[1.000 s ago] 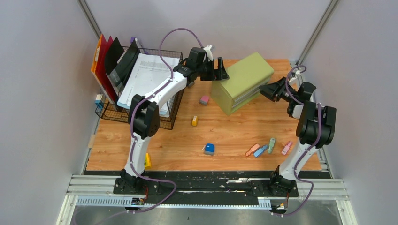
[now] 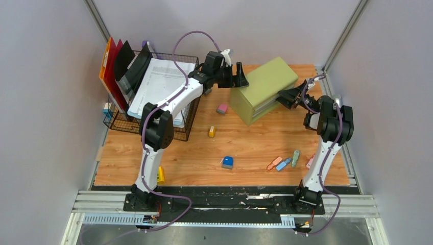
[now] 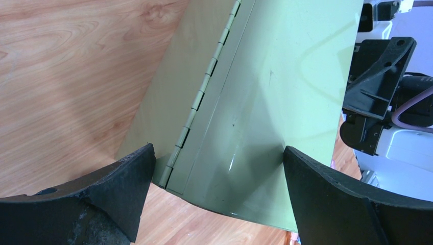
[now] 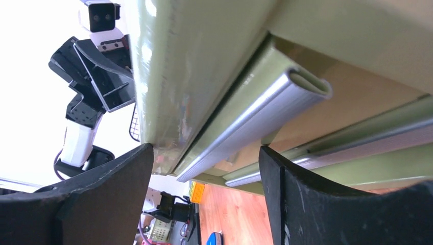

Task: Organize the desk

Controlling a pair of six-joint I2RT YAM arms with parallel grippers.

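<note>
A green metal organizer box (image 2: 263, 79) sits tilted at the desk's back right, its hinged side (image 3: 250, 112) filling the left wrist view. My left gripper (image 2: 238, 75) is open at the box's left end, fingertips close against it. My right gripper (image 2: 284, 97) is open at the slotted front of the box, where silver-edged panels (image 4: 240, 122) show just beyond its fingers. Whether either gripper touches the box is hard to tell.
A wire basket (image 2: 190, 120) with papers and folders stands at the left. Small erasers (image 2: 227, 162) and several highlighters (image 2: 283, 164) lie on the wooden desk (image 2: 245, 145), whose front middle is mostly clear.
My right gripper has moved leftward to the front of the box, with its arm swinging in. The left arm and the box look unchanged.
</note>
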